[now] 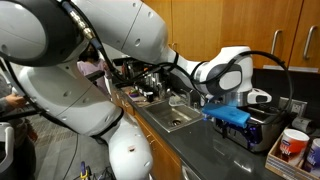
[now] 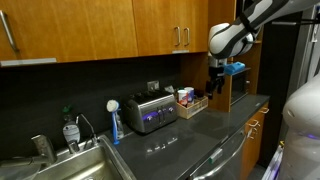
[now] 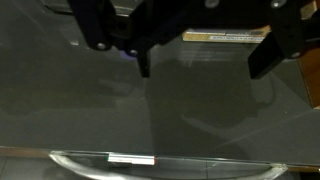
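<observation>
High over the dark counter (image 2: 190,135) hangs my gripper, its fingers wide apart and only bare counter showing between them. The blue part of its mount stands out in both exterior views. A wooden box (image 2: 196,104) with cans and packages stands against the back wall; in exterior view 1 its cans (image 1: 291,145) are at the right edge. Seen from the wrist, just the box's edge (image 3: 222,38) shows at the top, partly covered by the gripper. No object lies in its fingers.
A silver toaster (image 2: 153,112) stands left of the box. Further left are the sink (image 2: 88,163) with its faucet, a blue brush (image 2: 115,122) and a bottle (image 2: 71,132). Along the front edge runs a handle (image 3: 225,176). The counter's middle is clear.
</observation>
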